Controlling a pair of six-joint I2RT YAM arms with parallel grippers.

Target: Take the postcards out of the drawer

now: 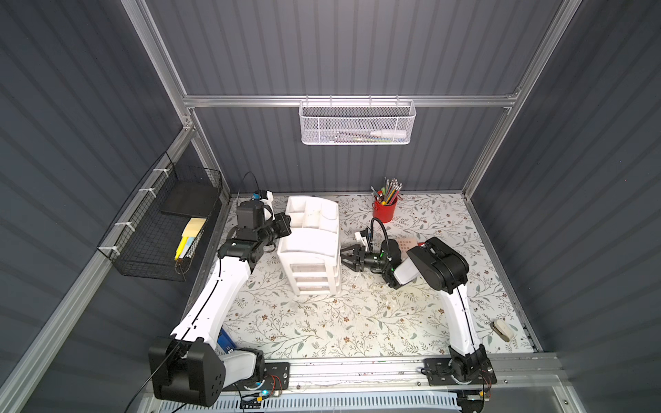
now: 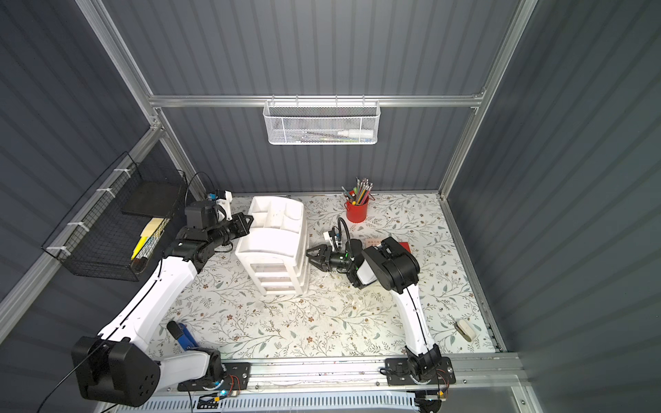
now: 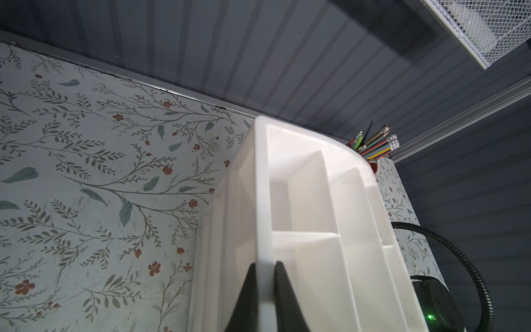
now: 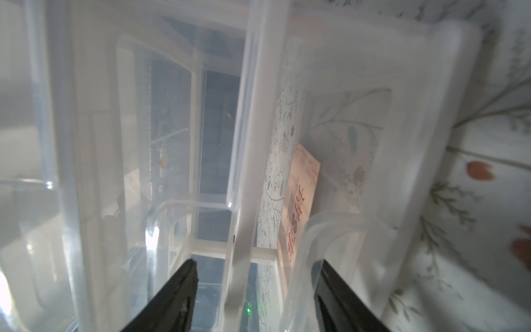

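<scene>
A white drawer unit [image 1: 308,241] with clear drawers stands mid-table. My left gripper is at its upper left edge, fingers straddling the thin white rim [image 3: 263,210] and shut on it. On the other side, my right gripper faces the drawer fronts with fingers apart. Its right finger [image 4: 343,301] is by the lower drawer's front lip [image 4: 326,227]; contact cannot be told. A pinkish card with red writing [image 4: 298,193] shows through the clear plastic, apparently inside the lower drawer. Other postcards cannot be made out there.
Behind the right gripper another pinkish card [image 1: 407,243] lies on the table, partly hidden by the arm. A red pencil cup [image 1: 383,210] stands at the back. A blue object lies at the front left of the table and a small brush at the front right; a black wire basket [image 1: 148,241] hangs left.
</scene>
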